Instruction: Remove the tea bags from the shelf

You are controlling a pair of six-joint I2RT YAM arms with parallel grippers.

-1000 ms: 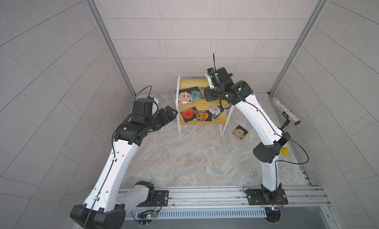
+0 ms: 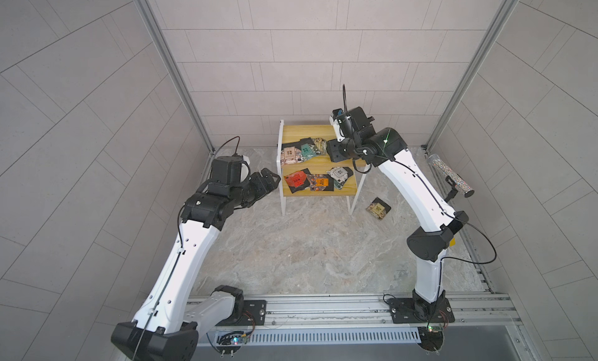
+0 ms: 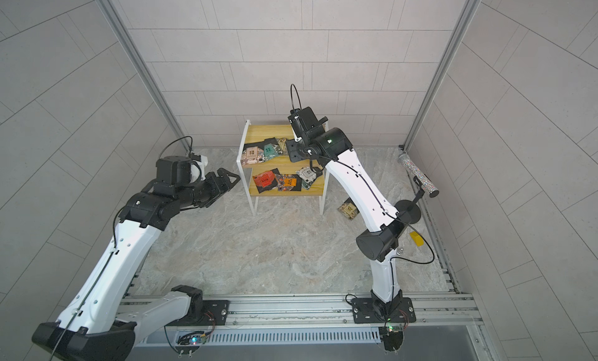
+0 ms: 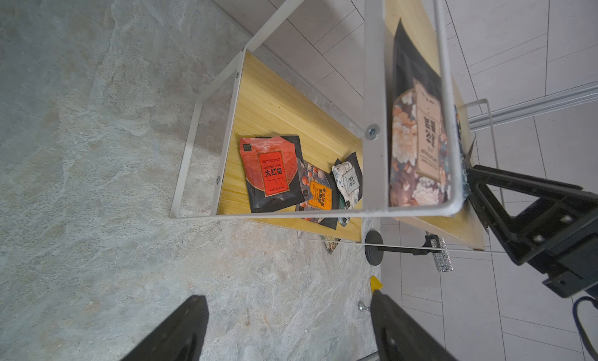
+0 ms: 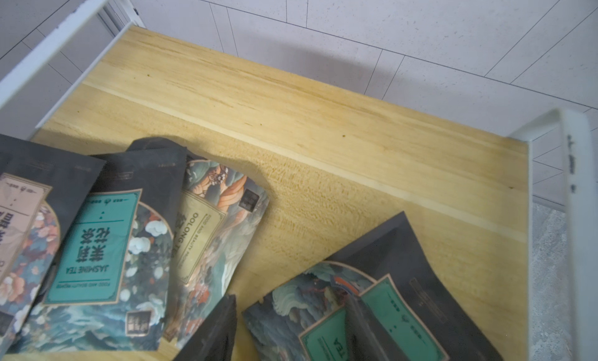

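Note:
A two-tier shelf point(image 2: 305, 130) holds tea bags. The upper board has pink, jasmine point(image 5: 93, 249) and oolong point(image 5: 202, 224) bags at left, and a teal-labelled bag point(image 5: 398, 267) at right, under my right gripper, whose fingers are apart, apparently holding nothing. The lower board has red point(image 4: 268, 168), orange point(image 4: 317, 196) and white point(image 4: 348, 180) bags. One bag point(image 2: 377, 207) lies on the floor right of the shelf. My left gripper point(image 2: 271, 178) is open beside the shelf's left side.
The white frame point(image 5: 573, 224) edges the upper board near my right gripper. A patterned cylinder on a stand point(image 2: 448, 174) stands at the right wall, with a yellow object point(image 3: 416, 237) near it. The front floor is clear.
My right arm and gripper have shifted slightly to the right over the upper board. My left arm and the bags on the floor and lower board look unchanged.

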